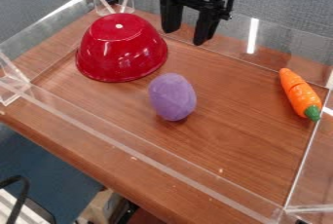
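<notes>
My black gripper point(190, 23) hangs at the top centre of the camera view, its two fingers apart and nothing visible between them. Below and left of it is a glossy red bowl point(120, 48), turned dome-up on the wooden surface. A purple oval object point(172, 97) lies in the middle, below the gripper. An orange carrot point(298, 93) with a green end lies at the right.
Low clear walls enclose the wooden table point(136, 165) on several sides. The front and centre-right of the surface are bare. A dark cable and some small objects sit beyond the lower left edge.
</notes>
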